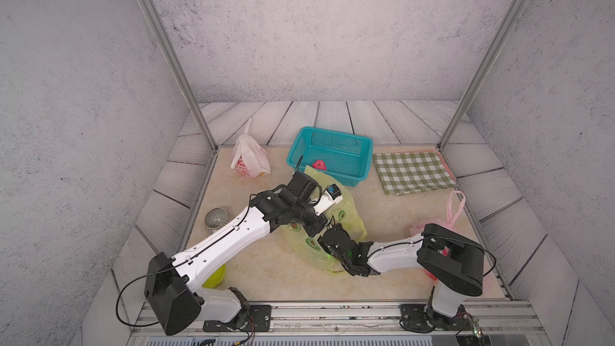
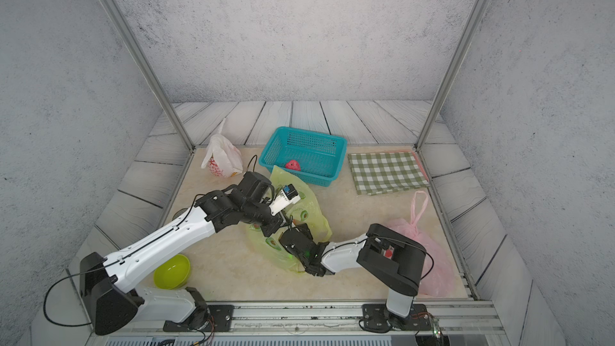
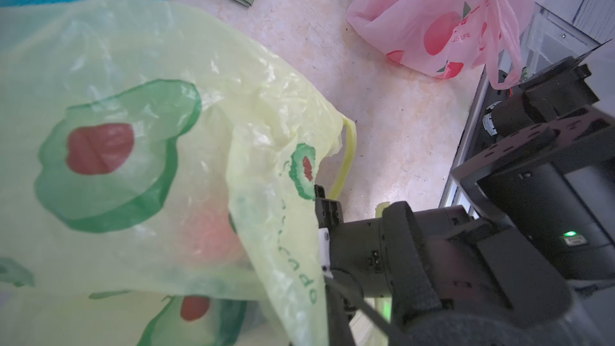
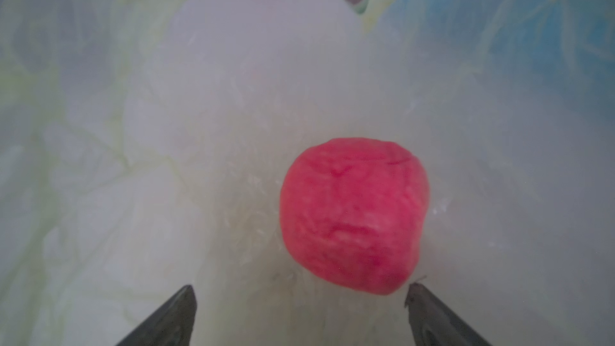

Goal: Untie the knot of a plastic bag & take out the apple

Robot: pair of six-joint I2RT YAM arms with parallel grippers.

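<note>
A yellow-green bag point(image 1: 346, 211) with avocado prints lies on the middle of the table, lifted around my grippers. My left gripper point(image 1: 314, 224) is over the bag; its fingertips are hidden in the left wrist view. My right gripper reaches inside the bag, its fingers open, with a red apple point(image 4: 353, 211) just beyond them. Through the plastic, a blurred red shape point(image 3: 211, 230) shows in the left wrist view.
A teal basket point(image 1: 346, 173) with a red fruit point(image 1: 319, 165) stands behind. A white bag point(image 1: 250, 153) is back left, a checked cloth point(image 1: 413, 171) back right, a pink bag point(image 2: 422, 262) right, a green bowl point(image 2: 171, 270) front left.
</note>
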